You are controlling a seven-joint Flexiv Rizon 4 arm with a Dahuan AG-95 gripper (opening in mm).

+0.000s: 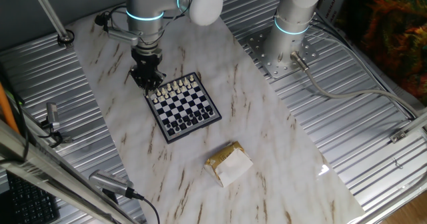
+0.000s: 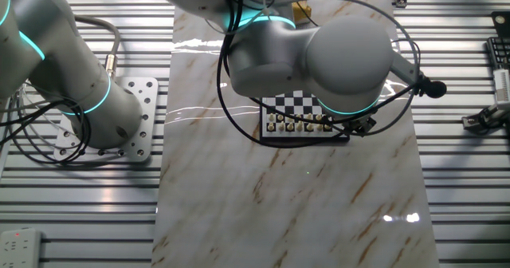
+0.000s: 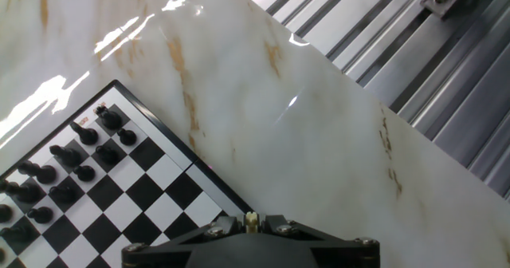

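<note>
The chessboard (image 1: 180, 107) lies flat on the marbled table, white pieces (image 1: 175, 87) along one side and black pieces (image 1: 190, 123) along the opposite side. At the board's corner by the white pieces is my gripper (image 1: 147, 92), pointing down. In the wrist view a small cream chess piece (image 3: 252, 217) shows between the fingertips, and the gripper is shut on it. Only the top of that piece can be seen; its height above the table cannot be told. Black pieces (image 3: 62, 153) stand at the left of that view. The arm covers part of the board in exterior view 2.
A gold and white packet (image 1: 229, 164) rests on the table beyond the black side of the board. Bare marble tabletop (image 1: 113, 84) surrounds the board. A camera on a stand (image 1: 112, 183) is at the table's edge.
</note>
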